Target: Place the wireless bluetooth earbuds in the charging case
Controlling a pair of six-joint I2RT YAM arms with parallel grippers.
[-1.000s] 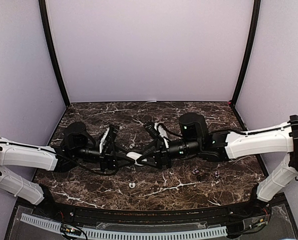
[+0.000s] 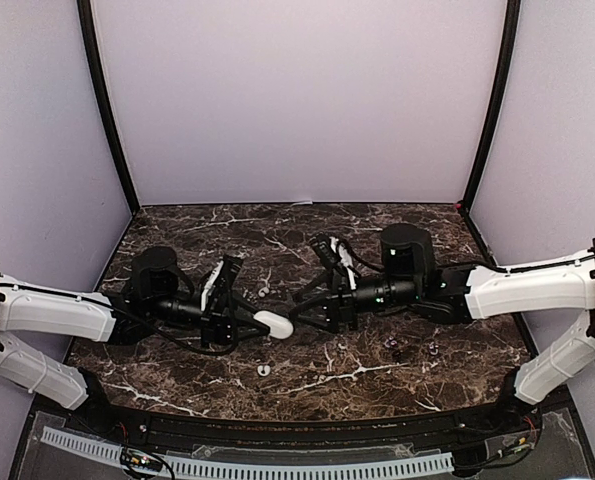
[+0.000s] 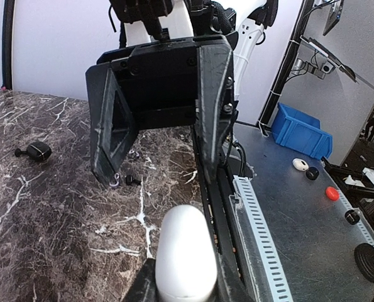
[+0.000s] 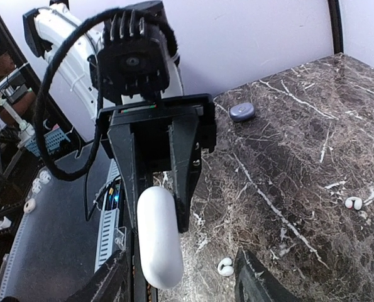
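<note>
A smooth white charging case (image 2: 274, 324) hangs above the table's middle, and my left gripper (image 2: 258, 326) is shut on one end of it. In the left wrist view the case (image 3: 185, 251) points away from the fingers (image 3: 146, 286); no open lid shows. My right gripper (image 2: 310, 308) stands open just right of the case, apart from it, facing the left one. The right wrist view has the case (image 4: 159, 239) ahead of its spread fingers (image 4: 254, 280). White earbuds (image 2: 264, 370) lie on the table in front, with another pair (image 2: 264, 292) behind.
Dark earbuds (image 2: 434, 349) and other small pieces lie on the marble table under the right arm. A grey-blue case (image 4: 242, 112) and white earbuds (image 4: 354, 202) rest on the table in the right wrist view. The back of the table is mostly clear.
About a second ago my right gripper was at the case's free end. It has drawn back to the right and now stands clear. The left gripper and case have hardly moved.
</note>
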